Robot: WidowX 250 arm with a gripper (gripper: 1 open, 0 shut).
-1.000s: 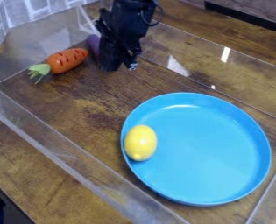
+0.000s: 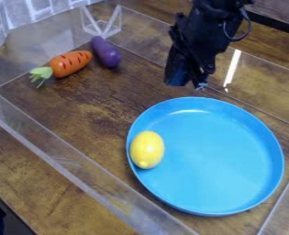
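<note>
My black gripper (image 2: 190, 64) hangs over the wooden surface, above the far edge of a round blue plate (image 2: 220, 170). Whether its fingers are open or shut is hard to make out. A yellow oval object (image 2: 147, 150) lies on the plate's left side. A purple eggplant (image 2: 105, 52) and an orange carrot (image 2: 68, 63) with a green top lie at the upper left, to the gripper's left.
Clear plastic walls (image 2: 73, 170) border the wooden surface at left and front. Bare wood lies left of the plate and at the upper right.
My gripper has moved rightward, away from the eggplant, which now shows in full. The plate, yellow object and carrot have stayed in place.
</note>
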